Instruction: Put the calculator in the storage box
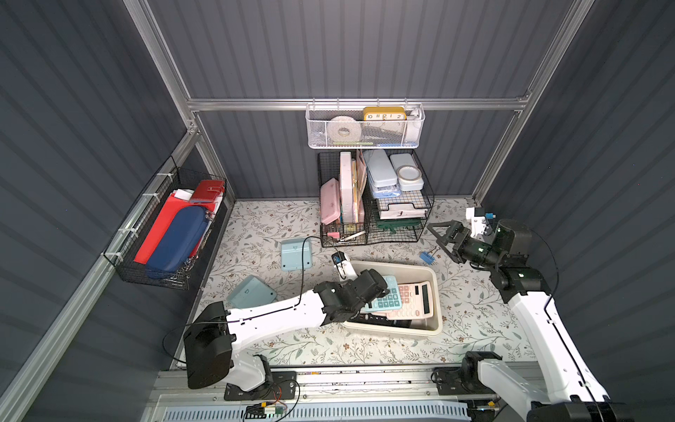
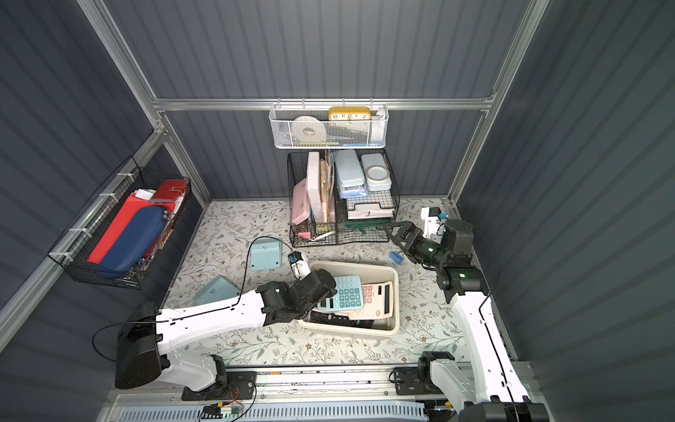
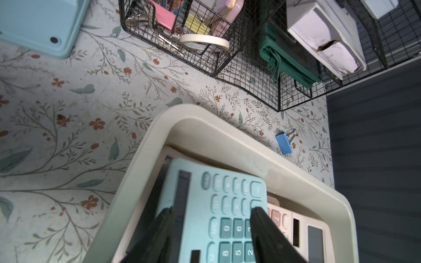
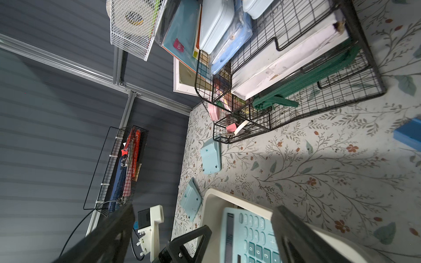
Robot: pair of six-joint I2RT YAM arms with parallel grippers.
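Inside the cream storage box lies a light-blue calculator, partly over a pink calculator. In the left wrist view, the blue calculator rests keys up against the box's far wall. My left gripper is over it, its blurred fingers spread apart with the keys showing between them; contact cannot be made out. The left arm covers the box's left side in the top views. Off to the right of the box, my right gripper hangs open and empty.
Black wire racks with stationery stand behind the box. A blue binder clip lies between them. A tray-like light-blue piece and another light-blue piece rest to the left. Free tabletop shows at the right.
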